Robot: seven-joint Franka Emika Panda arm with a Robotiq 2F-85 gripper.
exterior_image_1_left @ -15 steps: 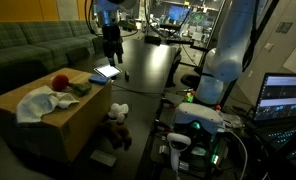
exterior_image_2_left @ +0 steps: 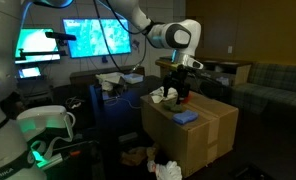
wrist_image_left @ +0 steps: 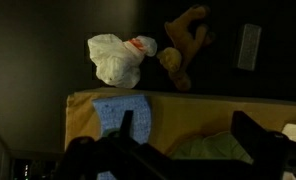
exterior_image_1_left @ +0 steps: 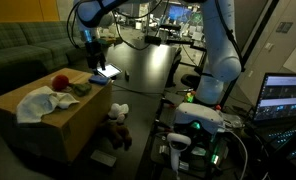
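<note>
My gripper [exterior_image_1_left: 93, 52] hangs above the cardboard box [exterior_image_1_left: 76, 126], its fingers parted. In the wrist view both dark fingers of the gripper stand wide apart with nothing between them. A blue cloth-like item [wrist_image_left: 127, 113] lies on the box near the left finger. Toward the right finger is a green item [wrist_image_left: 214, 148], partly cut off below. A red ball [exterior_image_1_left: 60, 83] and a white cloth [exterior_image_1_left: 38, 104] rest on the same box top.
On the dark floor beside the box lie a white crumpled item [wrist_image_left: 116, 60], a brown plush toy [wrist_image_left: 188, 42] and a grey oblong object [wrist_image_left: 249, 47]. A cable [exterior_image_1_left: 138, 92] runs across the floor. A sofa [exterior_image_1_left: 28, 48] stands behind the box.
In exterior view 1 my arm and gripper have shifted left over the box top. The things on the box and floor look unmoved.
</note>
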